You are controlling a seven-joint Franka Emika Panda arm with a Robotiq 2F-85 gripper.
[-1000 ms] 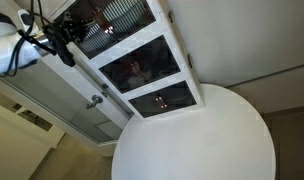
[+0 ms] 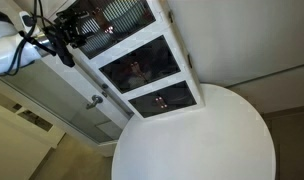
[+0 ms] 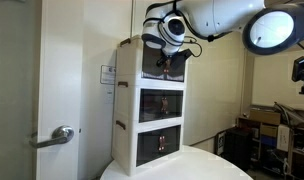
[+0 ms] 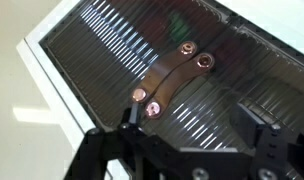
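A white cabinet point(image 3: 129, 105) with three dark ribbed fronts stands on a round white table. Each front bears a pair of brown leather straps, and all three look closed. My gripper is open at the top front point(image 4: 232, 75), with nothing between its fingers. In the wrist view the two straps point(image 4: 170, 85) lie ahead of the fingers, apart from them, fixed by metal rivets. From the side, the gripper point(image 3: 170, 66) hides part of the top front. The middle front point(image 2: 140, 66) and bottom front point(image 2: 163, 98) are in plain view.
The round white table point(image 2: 202, 140) is bare in front of the cabinet. A glass-paned door point(image 2: 67, 92) with a metal handle point(image 3: 62, 134) stands close beside it. Shelves with boxes point(image 3: 267, 115) are at the back right.
The arm and gripper have shifted only slightly near the top front. The cabinet and its fronts look the same.
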